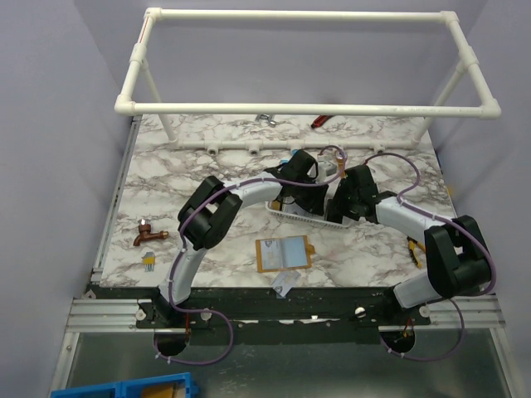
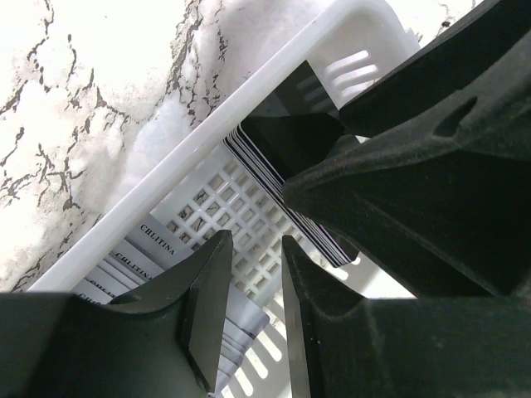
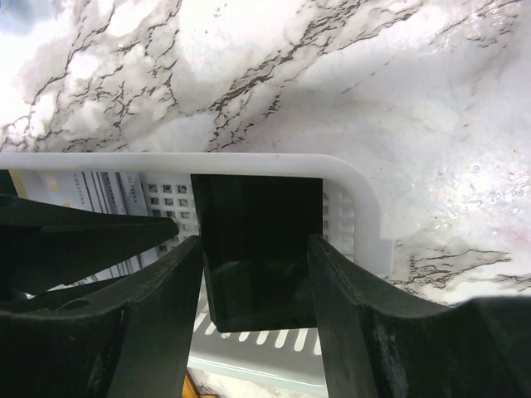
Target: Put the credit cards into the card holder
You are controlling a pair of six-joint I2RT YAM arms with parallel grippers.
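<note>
Grey cards [image 2: 153,249] marked CHLITINA lie stacked at one end of the white basket [image 1: 303,217]; a black, striped-edge stack of card-like pieces [image 3: 261,224] lies at its right end. Inside the basket, my left gripper is part open. Past its fingertips show the basket's lattice floor and the edge of the grey stack; nothing is clearly held. My right gripper is open, its fingertips spread to either side of the black stack. Which item is the card holder, I cannot tell. In the top view both grippers hide much of the basket.
An open, brown-edged flat case [image 1: 284,254] lies in front of the basket, with a pale flat packet [image 1: 285,282] beside it. A brown tap [image 1: 149,233] sits far left, and yellow-handled pliers [image 1: 416,251] lie at the right. Left of the case, the marble table holds a small yellow item and the brown tap.
</note>
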